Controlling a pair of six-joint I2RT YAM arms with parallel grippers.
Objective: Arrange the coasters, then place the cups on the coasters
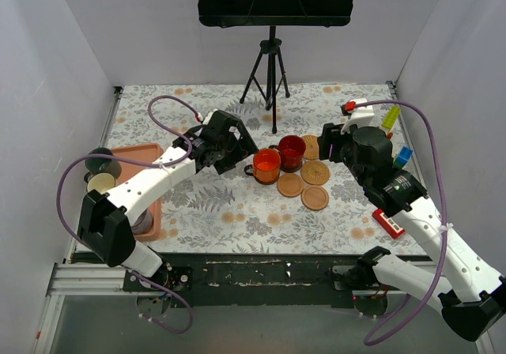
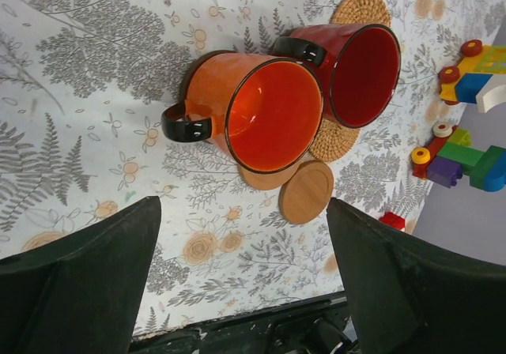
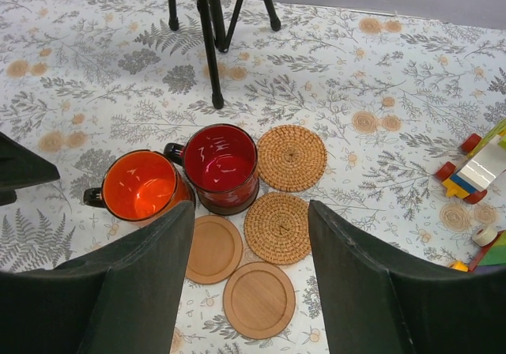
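Note:
An orange cup [image 1: 266, 165] and a dark red cup [image 1: 291, 152] stand upright side by side near the table's middle, both apart from my grippers. Under the red cup a dark round base [image 3: 230, 205] shows. Coasters lie close to the cups: two woven ones [image 3: 292, 158] and two plain wooden ones [image 3: 259, 299]. To the left of the orange cup hangs my left gripper [image 1: 242, 145], its fingers parted and nothing between the fingers. My right gripper [image 1: 324, 144] is open and empty over the table, right of the coasters.
A salmon tray [image 1: 137, 151] with several cups sits at the left, partly under my left arm. The black music stand [image 1: 273, 77] rises behind the cups. Toy blocks [image 1: 402, 156] line the right side; the front table surface is clear.

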